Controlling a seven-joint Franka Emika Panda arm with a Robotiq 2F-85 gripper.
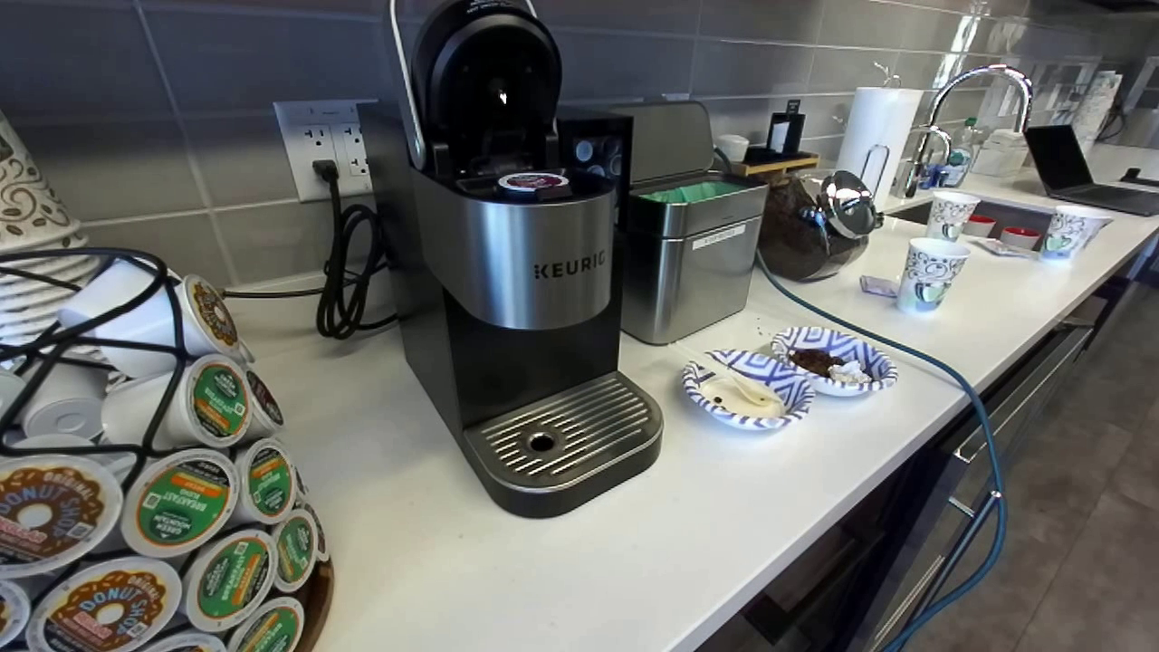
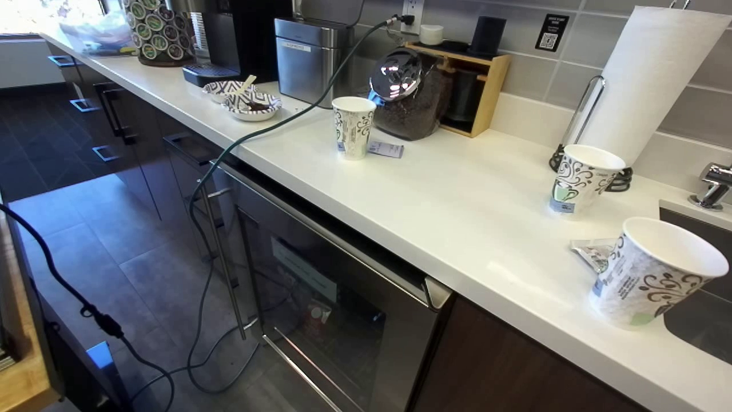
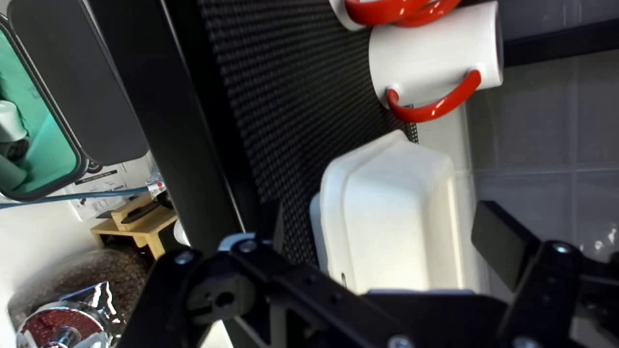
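My gripper is open in the wrist view, its two black fingers wide apart. In the gap between them, as seen from here, is a white rounded container (image 3: 383, 214) on a dark ribbed shelf (image 3: 272, 104); I cannot tell how far off it is. Neither outside view has the arm in it. A Keurig coffee machine (image 1: 516, 261) stands on the counter with its lid raised. One coffee pod (image 1: 532, 183) rests in its open top, the rim showing.
White mugs (image 3: 435, 55) with red handles stand on the shelf beyond the container. The metal bin (image 3: 40, 116) with its green liner is open. Paper bowls (image 1: 747, 389) and paper cups (image 2: 353, 127) stand along the counter. A teal cable (image 1: 924, 364) crosses the counter's edge.
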